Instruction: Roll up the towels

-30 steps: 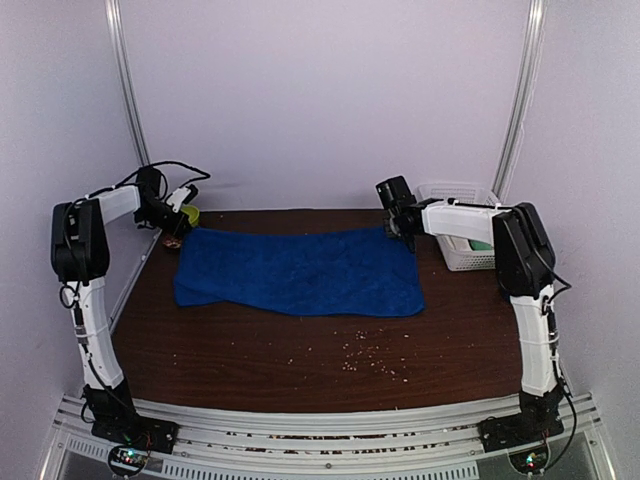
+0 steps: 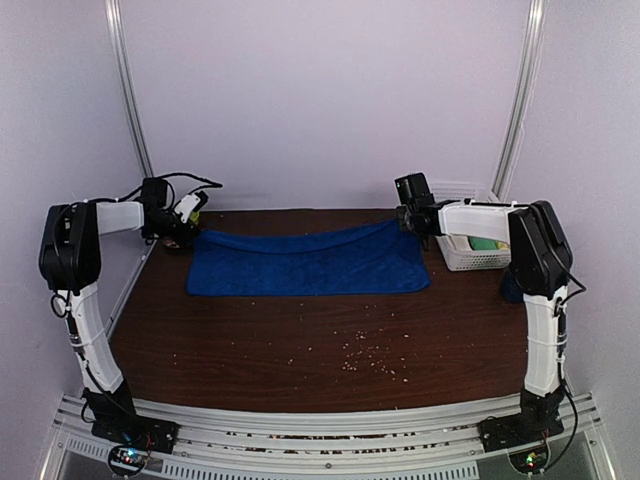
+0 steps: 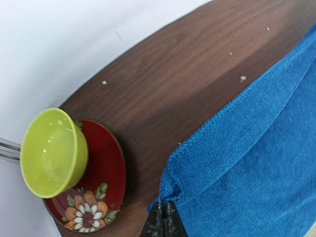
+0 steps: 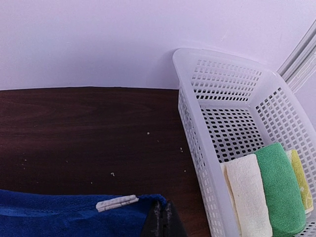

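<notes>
A blue towel (image 2: pixel 305 262) lies spread across the back half of the table, its far edge lifted and folded over into a band. My left gripper is shut on the towel's far left corner. My right gripper is shut on the far right corner, beside the basket. In the top view both grippers are largely hidden by their own housings.
A white plastic basket (image 4: pixel 196 123) with folded white, green and yellow towels (image 4: pixel 279 192) stands at the right. A green bowl (image 3: pixel 52 153) on a red flowered plate (image 3: pixel 111 177) is at the back left. The table's front half (image 2: pixel 250 355) is clear apart from small crumbs.
The towel has moved back, and its far edge, raised with both grippers, has come forward into a fold. Both grippers have moved slightly to the right.
</notes>
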